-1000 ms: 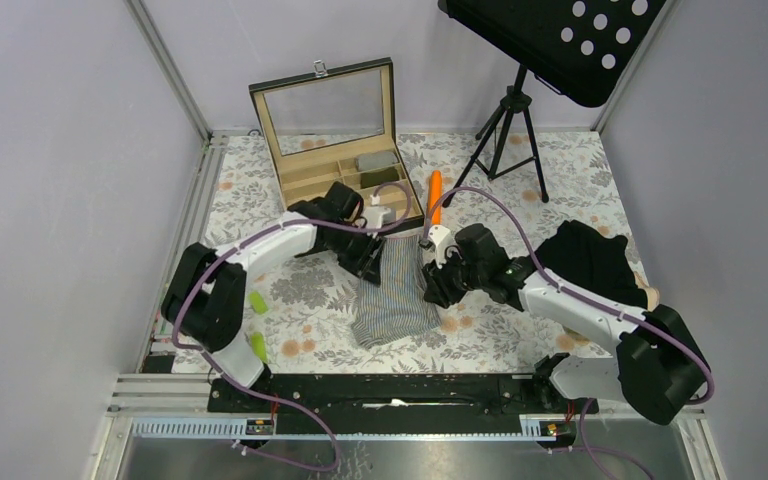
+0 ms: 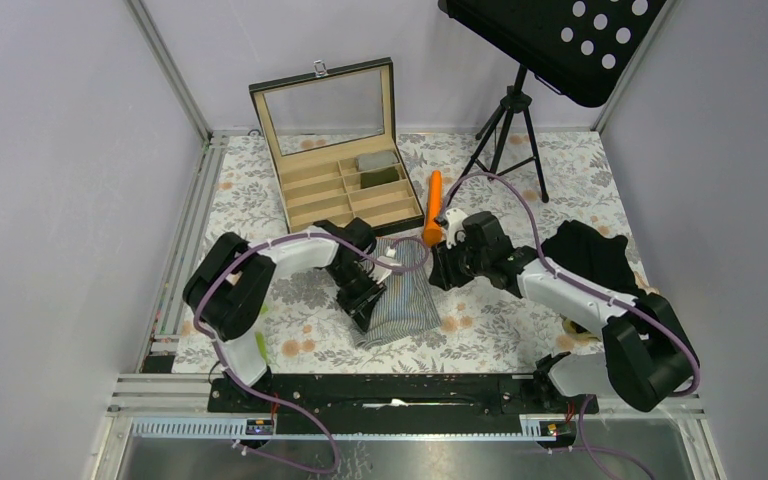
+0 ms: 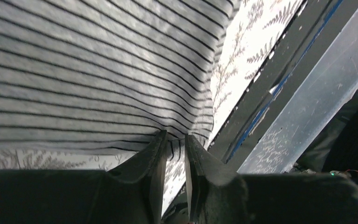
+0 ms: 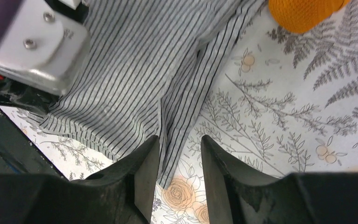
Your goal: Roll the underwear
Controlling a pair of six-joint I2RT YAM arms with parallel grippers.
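Observation:
Grey striped underwear (image 2: 405,305) lies flat at the table's middle, with a fold along its right side in the right wrist view. My left gripper (image 2: 360,312) is down on its near-left part; in the left wrist view its fingertips (image 3: 176,140) pinch the cloth's edge, which puckers there. My right gripper (image 2: 442,275) is just right of the cloth. In the right wrist view it (image 4: 179,144) is part open, its left finger over the folded edge and table showing between the fingers.
A wooden compartment box (image 2: 340,195) stands behind, with an orange cylinder (image 2: 434,200) beside it. A black cloth (image 2: 590,260) lies at the right, near a tripod stand (image 2: 508,120). Patterned table is clear around the underwear's lower right.
My left gripper has come down and toward the near side onto the cloth's near-left part. My right gripper has moved slightly right and back from the cloth.

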